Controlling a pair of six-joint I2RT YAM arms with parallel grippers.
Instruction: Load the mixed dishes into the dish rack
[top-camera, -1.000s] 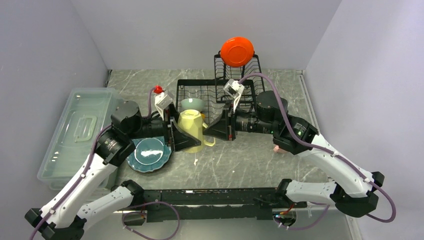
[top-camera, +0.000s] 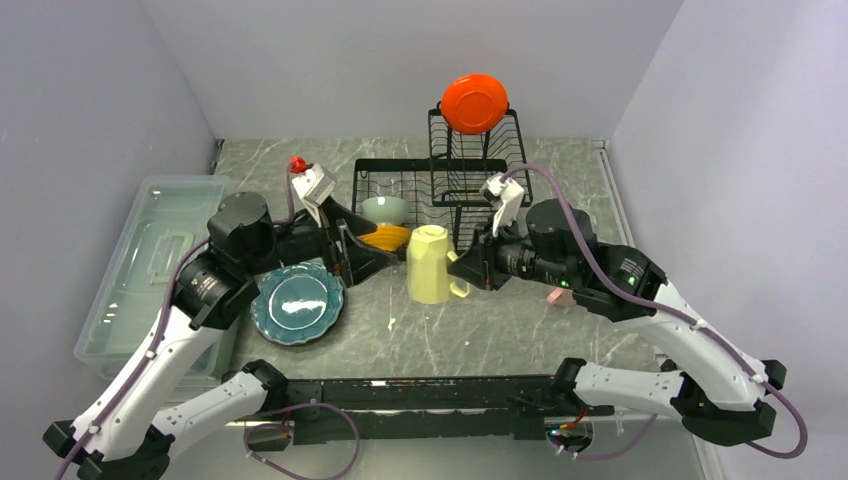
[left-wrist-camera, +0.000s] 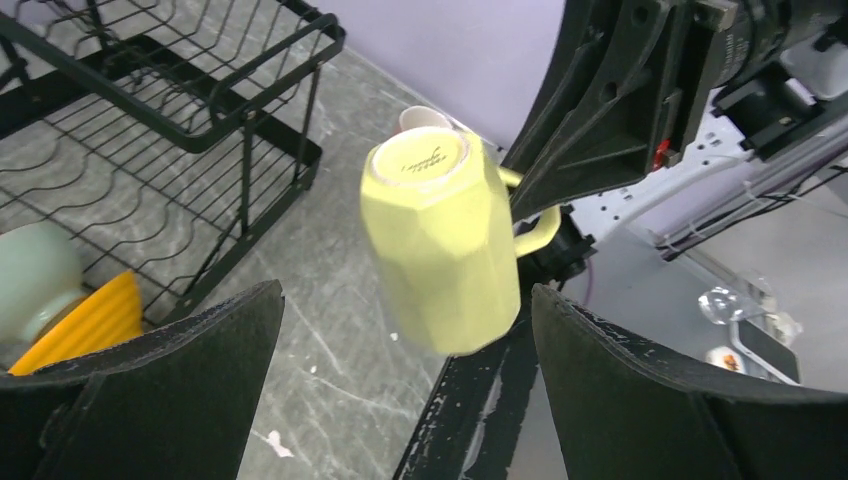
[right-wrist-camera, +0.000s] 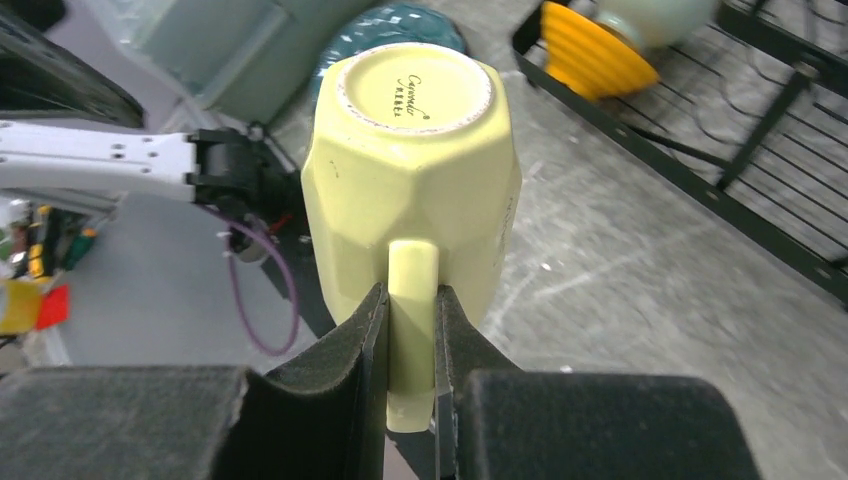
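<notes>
A yellow mug (top-camera: 429, 268) hangs upside down above the counter between my two arms. My right gripper is shut on its handle, which shows between the two black fingers. To the mug's left, my left gripper (top-camera: 374, 247) stands open and apart from it; in the left wrist view nothing lies between its fingers. The black wire dish rack (top-camera: 400, 163) holds a pale green bowl (top-camera: 386, 209), an orange-yellow bowl (top-camera: 386, 237) and, on its upper tier, an orange-red plate (top-camera: 474, 103). A teal plate rests on the counter at left.
A clear lidded container (top-camera: 150, 270) fills the left side. A small pink item (top-camera: 560, 297) lies on the counter, partly behind the right arm. The counter's front middle (top-camera: 450, 345) is bare.
The mug has moved right with my right gripper, out from between the left gripper's fingers. My left arm has shifted slightly left, and the orange-yellow bowl shows more.
</notes>
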